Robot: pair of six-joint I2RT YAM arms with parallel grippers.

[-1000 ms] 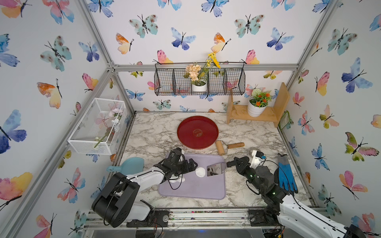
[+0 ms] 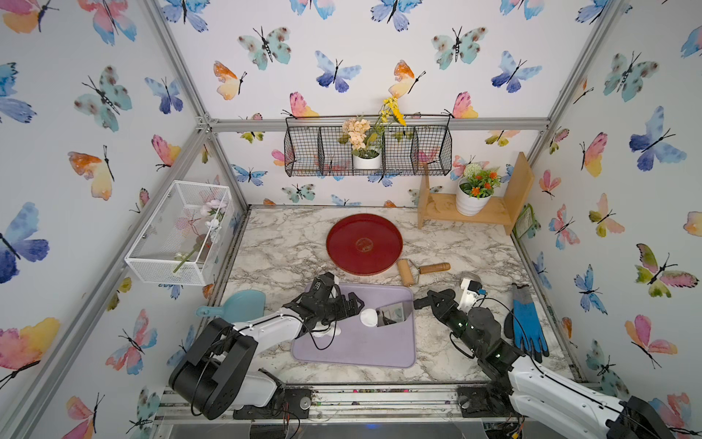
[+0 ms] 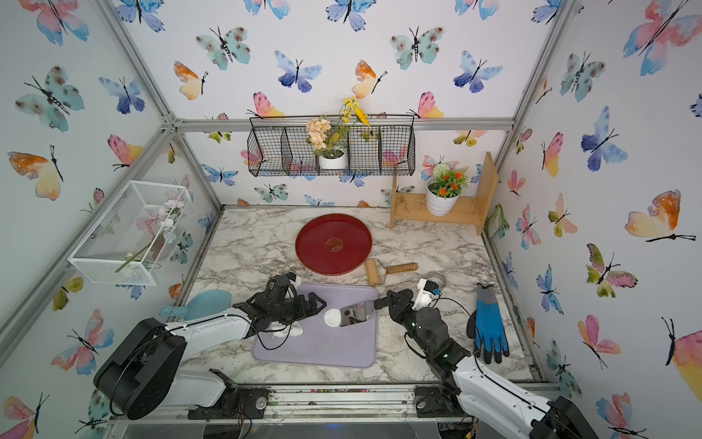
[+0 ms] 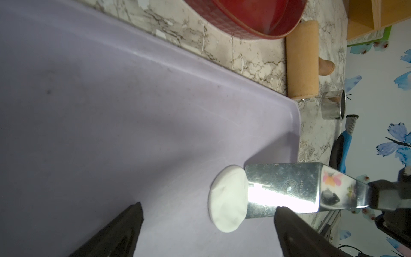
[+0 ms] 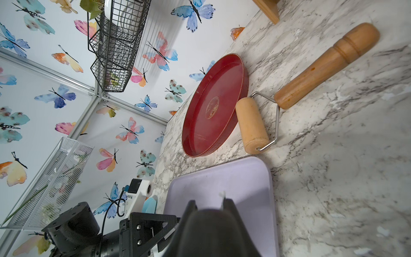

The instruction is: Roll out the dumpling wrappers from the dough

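Observation:
On the lavender tray (image 2: pixel 351 351) lies a flat white dough disc (image 4: pixel 228 199). The metal blade of a scraper (image 4: pixel 282 188) has its front edge at the disc's right side, touching or just over it. My right gripper is shut on the scraper's dark handle (image 2: pixel 423 301). Left of the disc, low over the tray, my left gripper stands open with nothing between its fingers. More white dough (image 3: pixel 287 329) shows on the tray, partly hidden beneath the left arm.
A wooden roller (image 5: pixel 252 124) lies on the counter behind the tray, near a round red plate (image 2: pixel 364 244). A metal ring (image 4: pixel 333 105) and a blue glove (image 2: pixel 528 322) are at the right; a light blue board (image 2: pixel 243 306) lies left.
My right gripper has moved slightly left with the scraper, bringing the blade up to the dough disc. The left arm has stayed still.

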